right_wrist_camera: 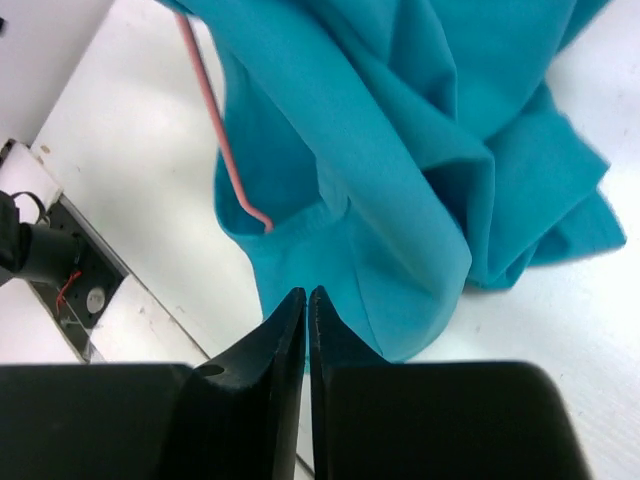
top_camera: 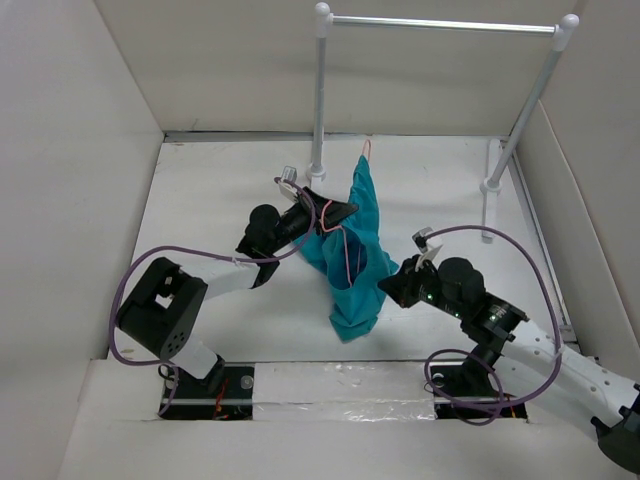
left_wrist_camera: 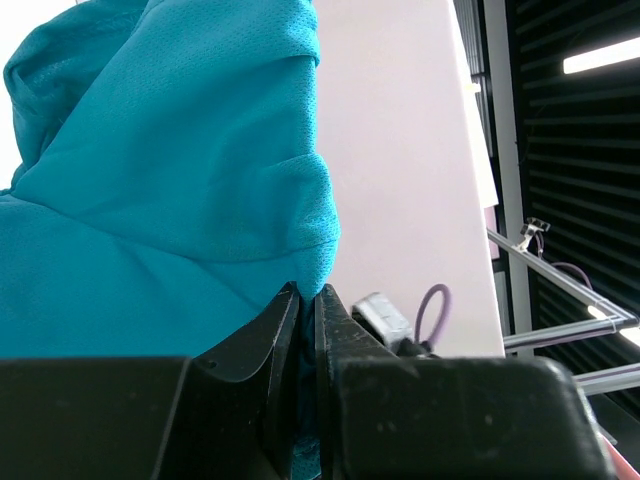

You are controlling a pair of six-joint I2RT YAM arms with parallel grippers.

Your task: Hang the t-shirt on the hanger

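Observation:
The teal t-shirt (top_camera: 355, 290) hangs bunched in the middle of the top view, with a pink hanger (top_camera: 345, 245) running into it; the pink bar (right_wrist_camera: 220, 130) also shows among its folds in the right wrist view. My left gripper (top_camera: 344, 212) is shut on the shirt (left_wrist_camera: 170, 170) at its upper part. My right gripper (top_camera: 390, 290) is just right of the shirt's lower part; in its wrist view its fingertips (right_wrist_camera: 296, 310) are together in front of the fabric, and whether cloth is between them is not clear.
A white rack (top_camera: 440, 25) stands behind, its posts at the back centre and right. Pale walls enclose both sides. The floor left and right of the shirt is mostly clear.

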